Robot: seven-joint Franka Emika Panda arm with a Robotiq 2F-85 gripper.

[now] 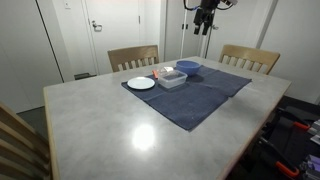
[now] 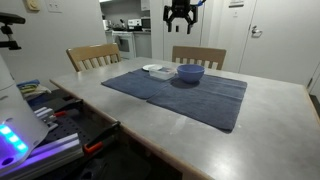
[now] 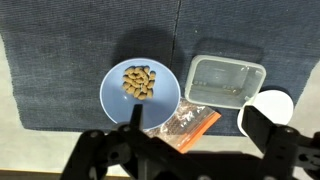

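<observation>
High above the table, my gripper [image 1: 202, 31] hangs open with nothing between its fingers. In the wrist view its two black fingers [image 3: 137, 122] stand wide apart at the lower edge. Beneath it is a blue bowl [image 3: 112, 92] holding several small tan, peanut-like pieces [image 3: 139, 82]. Beside the bowl stands a clear rectangular container [image 3: 225, 80], which looks empty. A white plate [image 3: 272, 103] lies past the container, partly covered by a finger. Between bowl and plate rests a clear plastic bag [image 3: 185, 122] with an orange edge.
A dark blue cloth [image 2: 185, 98] lies under the bowl and container. The bare white tabletop [image 1: 100, 130] is clear on one side. Wooden chairs [image 1: 134, 58] stand around the table.
</observation>
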